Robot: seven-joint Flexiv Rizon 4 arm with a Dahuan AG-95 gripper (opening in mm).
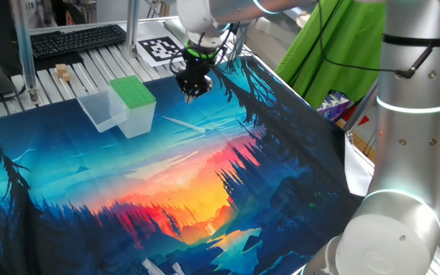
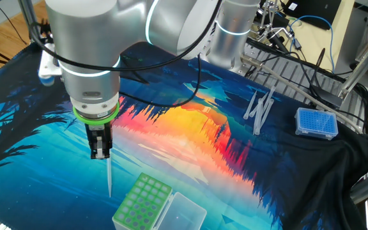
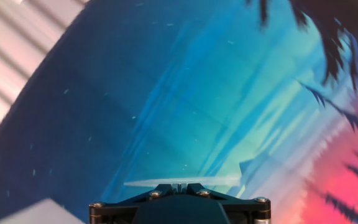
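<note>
A slim, clear, tapered tube [image 1: 186, 124] lies on the printed cloth; it resembles a pipette tip. The same tube [image 2: 109, 177] shows just below the gripper in exterior view 2, and in the wrist view the tube [image 3: 219, 181] runs crosswise beyond the fingertips. My gripper [image 1: 189, 98] hangs above the cloth, apart from the tube. Its fingertips come together in the wrist view, and nothing shows between them. Beside the tube stands a clear box with a green perforated rack top [image 1: 134, 91], its clear lid [image 1: 102, 112] swung open.
Several similar tubes [image 2: 259, 112] lie together on the cloth's far side, near a blue rack box [image 2: 316, 122]. A keyboard [image 1: 79, 40] and small wooden blocks [image 1: 63, 72] sit beyond the cloth. The middle of the cloth [image 1: 197, 191] is clear.
</note>
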